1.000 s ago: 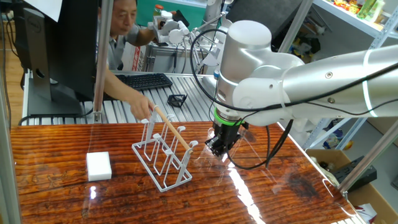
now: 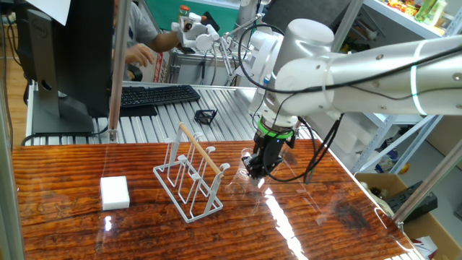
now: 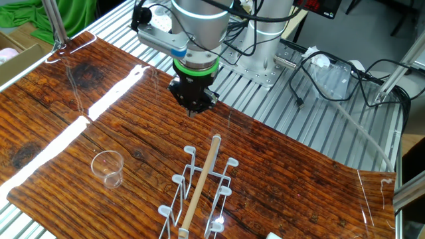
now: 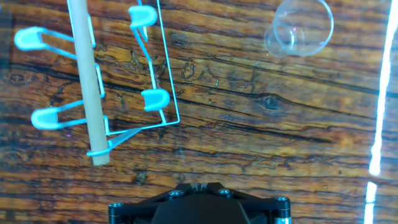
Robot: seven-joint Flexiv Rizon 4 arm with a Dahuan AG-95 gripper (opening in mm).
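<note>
My gripper hangs above the wooden tabletop with its fingers drawn together, and nothing shows between them. In the second exterior view the gripper (image 3: 192,110) is beyond the far end of the rack. A white wire cup rack (image 2: 189,184) with a wooden top bar (image 3: 201,182) stands upright, its prongs bare. A clear cup (image 3: 107,167) is on the table to one side of the rack, apart from it. The wrist view has that cup (image 4: 305,26) at upper right and the rack (image 4: 177,99) at upper left. In the first exterior view, the cup is hard to make out.
A white block (image 2: 114,193) sits on the table beyond the rack from my arm. Behind the table are a keyboard (image 2: 160,94), a monitor (image 2: 65,65) and a person's arm (image 2: 141,54). Bare tabletop (image 3: 285,179) lies beside the rack.
The person's hand has drawn back from the rack towards the keyboard and beyond. My gripper has shifted slightly right in the first exterior view. Rack and block have stayed put.
</note>
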